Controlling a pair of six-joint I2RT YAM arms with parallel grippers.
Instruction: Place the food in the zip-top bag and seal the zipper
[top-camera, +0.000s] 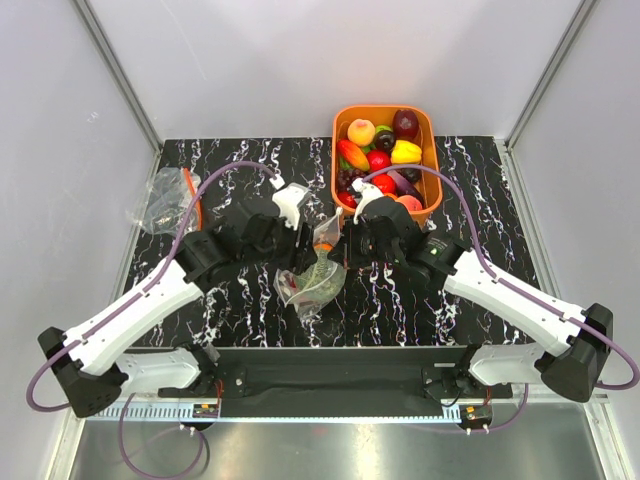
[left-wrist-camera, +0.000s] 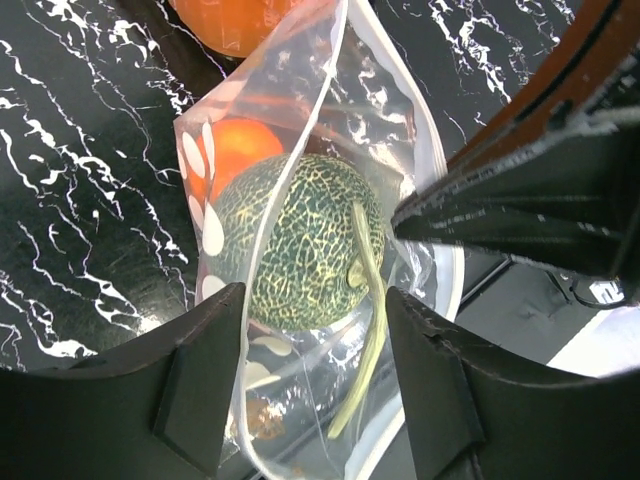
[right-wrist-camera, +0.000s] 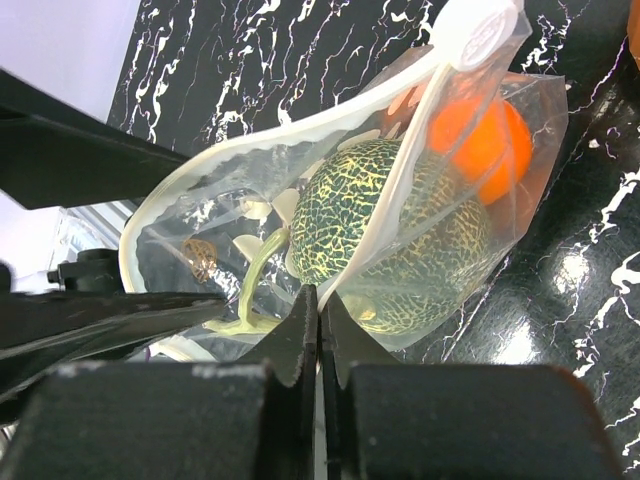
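The clear zip top bag (top-camera: 318, 292) sits in the middle of the table with its mouth gaping. Inside it are a green netted melon (right-wrist-camera: 345, 205) with a curved pale stem and a round orange item (right-wrist-camera: 490, 145). My right gripper is shut on the bag's thin white rim at one side of the mouth. In the left wrist view, my left gripper stands open, its two fingers apart across the bag's mouth; one fingertip lies close to the near rim. Dark right-hand fingers (left-wrist-camera: 520, 200) reach in from the right there.
An orange basket (top-camera: 437, 180) full of mixed fruit and vegetables stands behind the right arm. Another clear bag (top-camera: 165, 205) with a long orange item beside it lies at the far left. Bare table shows at the right and front left.
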